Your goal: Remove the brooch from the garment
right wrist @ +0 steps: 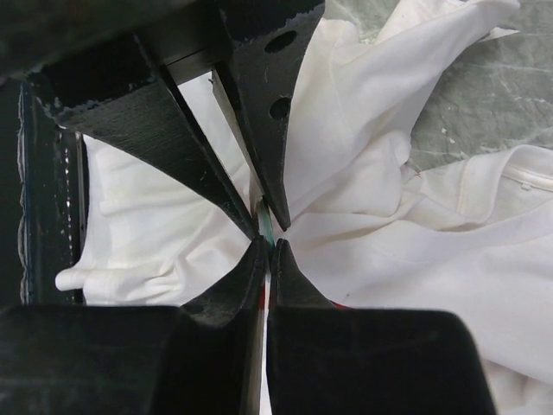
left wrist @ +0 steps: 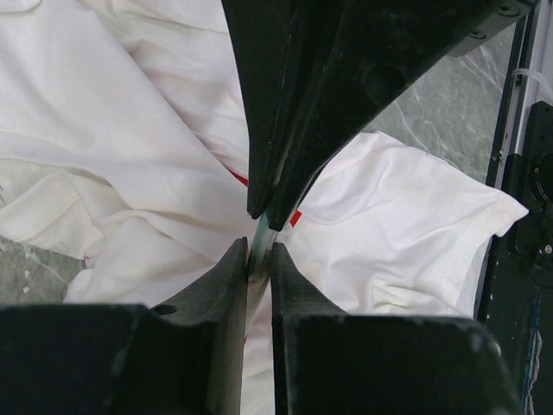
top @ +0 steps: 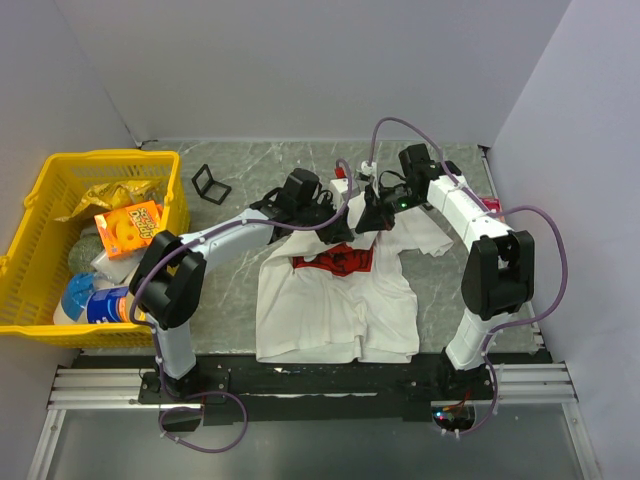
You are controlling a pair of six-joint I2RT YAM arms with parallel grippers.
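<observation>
A thin greenish, glossy brooch (left wrist: pixel 262 235) shows edge-on between the two grippers, above the white garment (top: pixel 310 325) with its red print (top: pixel 345 260). My left gripper is shut on one end of it. From the other side my right gripper is shut on the opposite end. Only a short strip of the brooch (right wrist: pixel 265 223) shows in the right wrist view, as both pairs of fingers cover the rest. Whether its pin is still through the cloth cannot be seen. In the top view the grippers meet over the garment's upper middle.
On the left stands a yellow basket (top: pixel 40 331) full of packages, including an orange box (top: pixel 130 229). A small black frame-like stand (top: pixel 210 186) sits at the back left. Bare grey tabletop (top: pixel 232 300) lies left of the garment.
</observation>
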